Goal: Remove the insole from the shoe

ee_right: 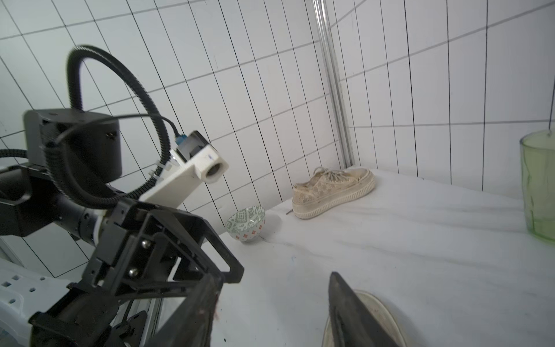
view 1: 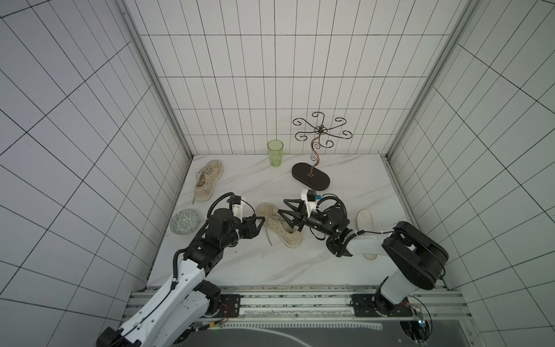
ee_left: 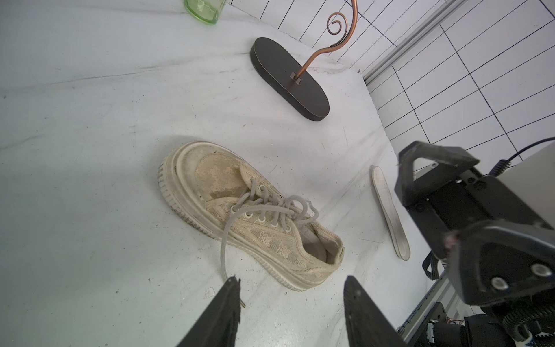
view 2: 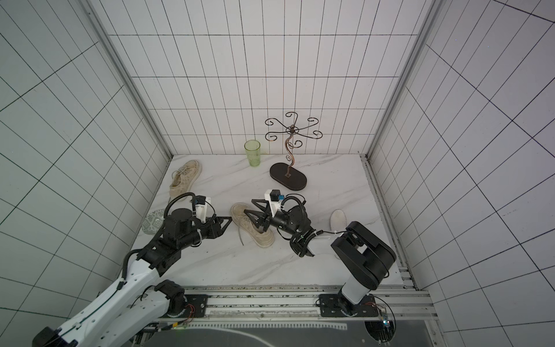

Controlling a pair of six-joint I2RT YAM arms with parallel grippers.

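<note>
A beige lace-up sneaker [ee_left: 254,231] lies in the middle of the marble table, toe to the back left, its long lace trailing forward. A pale insole [ee_left: 390,211] lies flat and apart from it on the right side of the table. My left gripper is open, pointing toward the shoe from the left, nothing between its fingers. My right gripper is raised above the shoe's right part, fingers apart and empty.
A second sneaker [view 1: 207,180] lies at the back left, a patterned bowl [view 1: 185,221] in front of it. A green glass [view 1: 275,152] and a metal scroll stand [view 1: 311,177] are at the back. Bare table lies between.
</note>
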